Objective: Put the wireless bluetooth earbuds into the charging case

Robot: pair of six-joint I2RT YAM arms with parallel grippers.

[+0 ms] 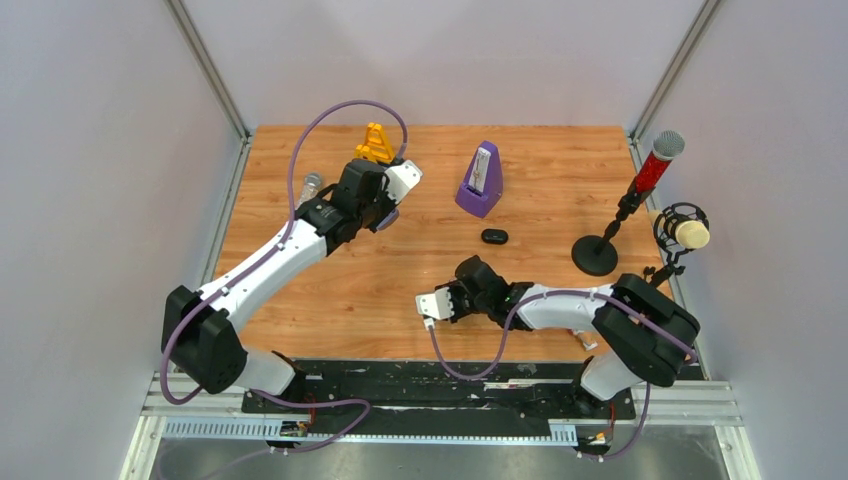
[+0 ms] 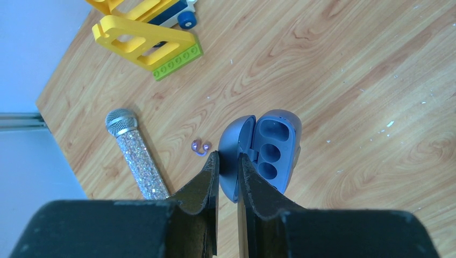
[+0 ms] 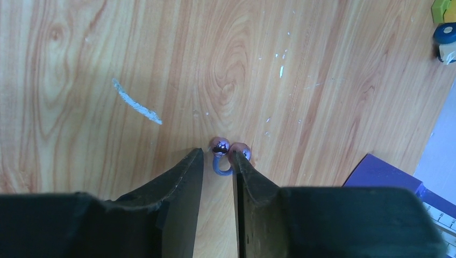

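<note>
The blue charging case (image 2: 279, 142) hangs open in the left wrist view, its several round wells facing the camera. My left gripper is shut on the case's lid. One purple earbud (image 2: 201, 148), a pair of shiny balls on a curved clip, lies on the table beside the case. In the right wrist view a second earbud (image 3: 220, 145) is at the fingertips of my right gripper, which is part open. One ball shows in the gap; the other is partly behind the right-hand finger. Whether the fingers touch it cannot be told.
A glittery microphone (image 2: 141, 161) and a yellow toy (image 2: 156, 45) lie at the left. The purple metronome (image 1: 480, 180) stands at the back, with a small black object (image 1: 494, 236) in front. On the right stands a red microphone (image 1: 655, 170). Mid-table is mostly clear.
</note>
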